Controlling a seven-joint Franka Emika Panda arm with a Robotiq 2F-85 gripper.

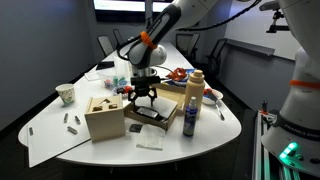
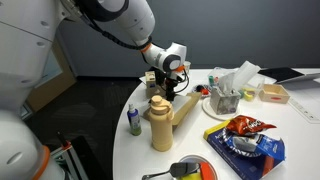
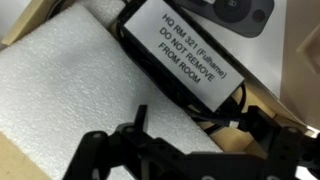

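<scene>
My gripper (image 1: 144,97) hangs over an open cardboard box (image 1: 171,118) on the white table, its fingers apart and nothing between them. In the wrist view, dark fingers (image 3: 95,150) reach in from the lower edge. Ahead of them lies a black device with a white label (image 3: 186,48), reading "DO NOT REMOVE FROM ROOM", with a black cable (image 3: 150,66) along its side. A dark grey remote (image 3: 235,12) is partly cut off at the top. White foam sheet (image 3: 70,95) covers the left part. Whether the fingers touch anything cannot be told.
A smaller cardboard box (image 1: 104,122) stands to the left of the open one. A dark bottle (image 1: 190,117) and a tan bottle (image 1: 196,84) stand to the right. A white paper (image 1: 150,137) lies in front. Table room is free at the left and front.
</scene>
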